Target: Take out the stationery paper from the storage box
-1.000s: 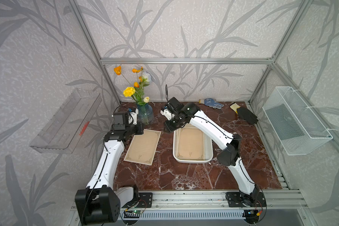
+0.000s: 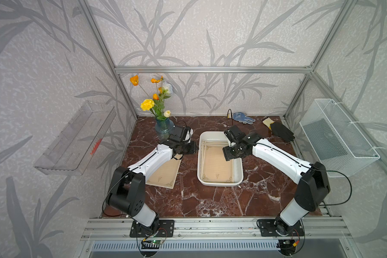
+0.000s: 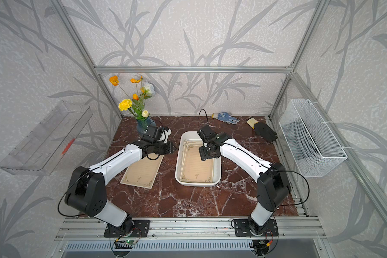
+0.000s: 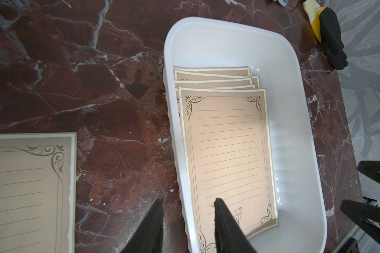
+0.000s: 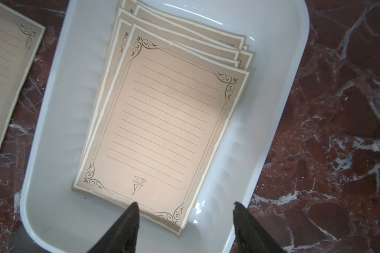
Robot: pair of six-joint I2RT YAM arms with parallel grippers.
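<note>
A white storage box (image 2: 237,178) stands mid-table, holding a fanned stack of beige lined stationery paper (image 5: 156,126) with scrolled corners. Another stationery sheet (image 2: 163,175) lies flat on the table left of the box, partly under my left arm in the top left view. My left gripper is open over the box's left wall, nothing between its fingers. My right gripper is open too, above the box's right part; the gap between its fingers shows bare box floor beside the top sheet's corner.
A glass vase (image 2: 163,127) of flowers stands at the back left. Blue gloves (image 2: 243,118) and dark gloves (image 2: 281,130) lie at the back right. A clear tray (image 2: 75,142) and a white mesh basket (image 2: 339,137) hang on the sides. The front of the table is clear.
My left gripper has moved right, from the loose sheet's far left side to near the box. The right gripper has moved from the box's left edge to its right part.
</note>
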